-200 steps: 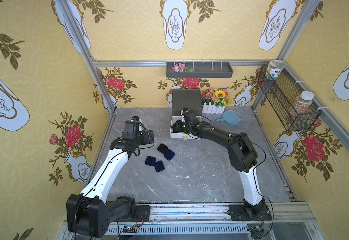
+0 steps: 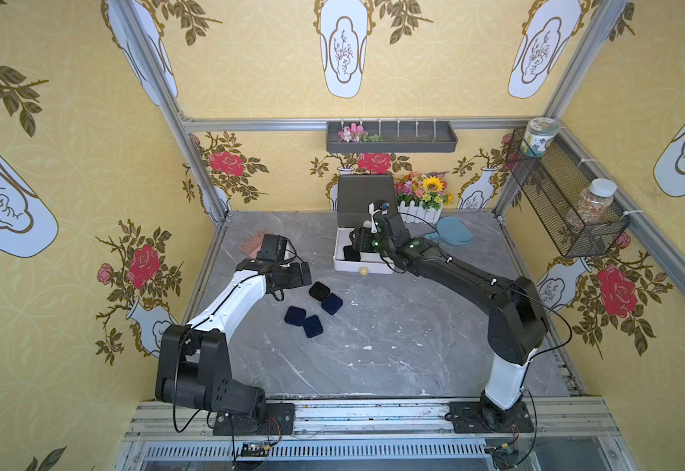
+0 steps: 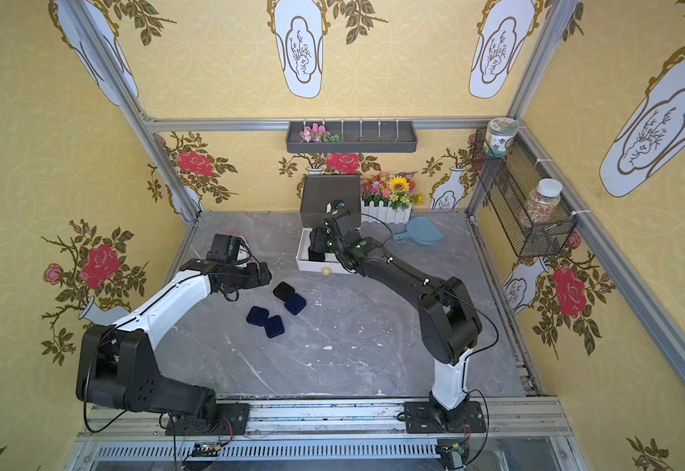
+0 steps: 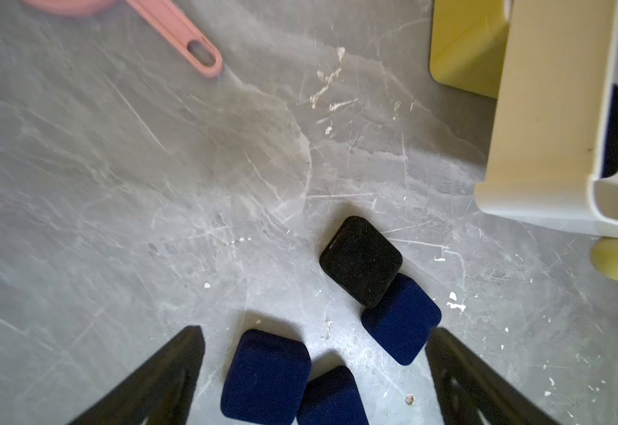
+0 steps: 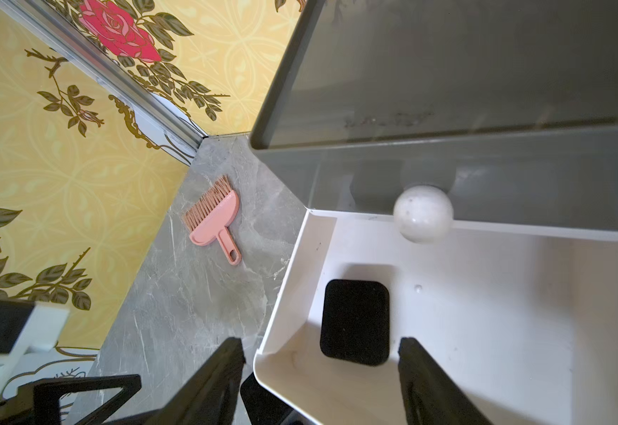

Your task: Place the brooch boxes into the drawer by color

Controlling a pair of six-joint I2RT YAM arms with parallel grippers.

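One black brooch box [image 5: 355, 321] lies flat inside the white drawer [image 5: 507, 297], near its left wall. Above the drawer hangs my right gripper, its fingers apart and nothing held between them. On the grey table lie another black box [image 4: 361, 261] and a blue box [image 4: 401, 318] touching it. Two more blue boxes, one [image 4: 265, 377] left of the other [image 4: 333, 400], are grouped nearer the front. My left gripper is open over the table, with the boxes below it and none gripped.
A grey cabinet [image 2: 366, 192] rises behind the pulled-out drawer, whose round yellow knob [image 2: 363, 271] sticks out in front. A pink brush [image 5: 215, 218] lies at the left; a blue dustpan [image 2: 454, 230] lies at the right. The table's front right is clear.
My right gripper has risen and drawn back from the drawer's left part, uncovering the black box there. The left arm has shifted slightly to the right and forward.
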